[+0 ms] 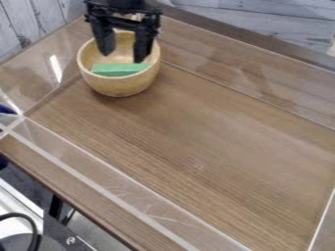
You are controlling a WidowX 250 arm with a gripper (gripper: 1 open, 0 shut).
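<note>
A round light wooden bowl (118, 83) sits at the upper left of the table, with a green block (120, 70) lying inside it. My dark gripper (121, 43) is directly over the bowl, its two fingers apart and pointing down at either side above the block. Nothing shows held between them.
The wooden table (210, 157) is bare across the middle, right and front. A dark cable (19, 225) shows at the lower left edge, and a pale planked surface (275, 20) lies along the back right.
</note>
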